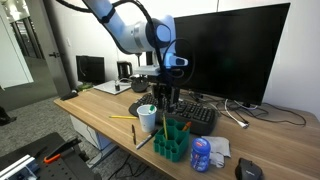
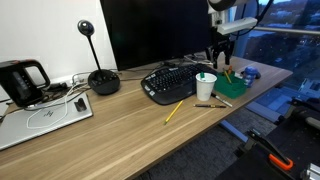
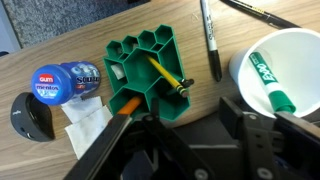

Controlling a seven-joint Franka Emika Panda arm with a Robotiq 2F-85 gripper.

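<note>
My gripper hangs over the desk, its fingers apart with nothing visible between them. Below it in the wrist view is a green holder (image 3: 170,53) with hexagonal cells and larger compartments. A yellow pencil or pen (image 3: 163,72) and an orange item (image 3: 130,108) are in the holder. To the right, a white cup (image 3: 307,58) contains a green-and-white marker (image 3: 272,84). Exterior view 1 shows the gripper (image 1: 168,99) above the desk, behind and above the cup (image 1: 147,119) and the green holder (image 1: 172,147).
A black marker (image 3: 210,40) lies between holder and cup. A blue gum tub (image 1: 200,155), white cloth (image 1: 219,147) and black mouse (image 1: 248,169) are to the right in exterior view 1. The keyboard (image 1: 200,121) sits behind. Exterior view 2 shows a black kettle at the left.
</note>
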